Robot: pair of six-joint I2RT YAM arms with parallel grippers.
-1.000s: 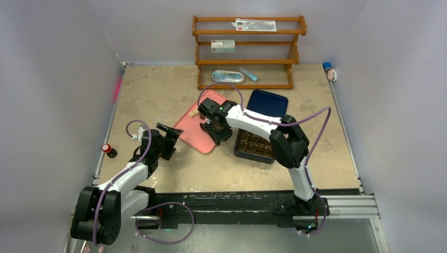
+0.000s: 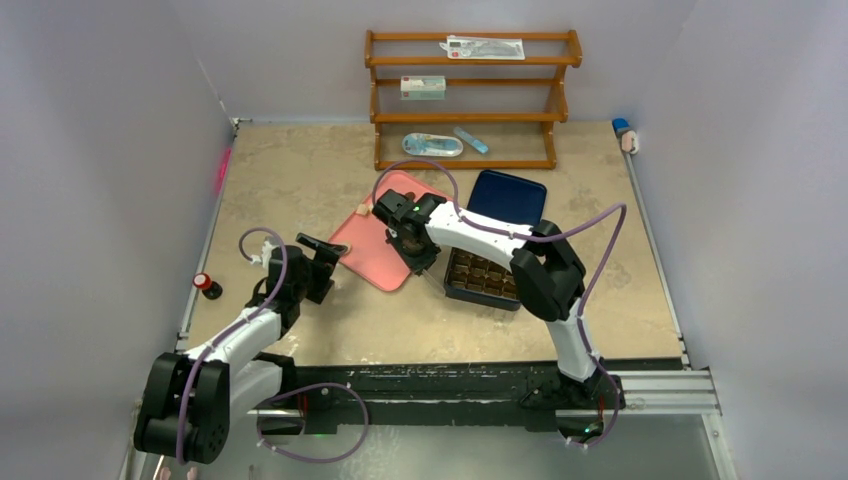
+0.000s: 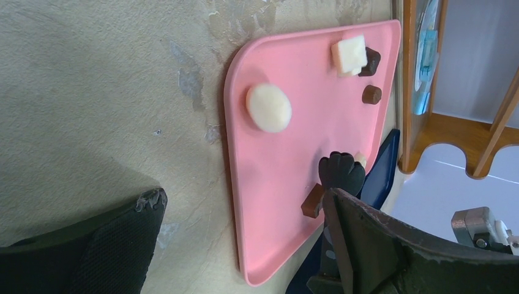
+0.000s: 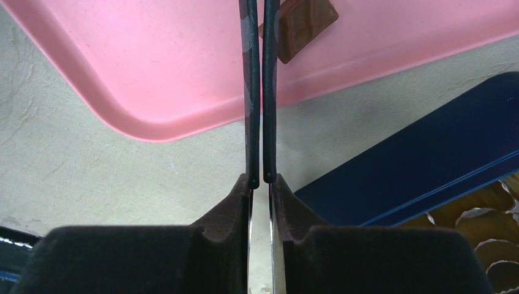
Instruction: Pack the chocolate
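A pink tray (image 2: 378, 265) holds white pieces, among them a round one (image 3: 268, 108) and a square one (image 3: 349, 55), plus brown chocolates. My left gripper (image 2: 322, 262) stands open at the tray's left, nothing between its fingers. My right gripper (image 2: 405, 250) is over the tray, holding a pair of long black tongs (image 4: 251, 122), closed beside a brown piece (image 4: 303, 27). A black box (image 2: 482, 278) with gold compartments sits to the right, partly under the arm.
A navy lid (image 2: 507, 195) lies behind the box. A wooden rack (image 2: 465, 116) stands at the back. A red-capped bottle (image 2: 207, 286) is at the left edge. The front and right table areas are otherwise clear.
In the top view my right gripper has shifted very slightly, toward the front of the table. The left arm has not moved.
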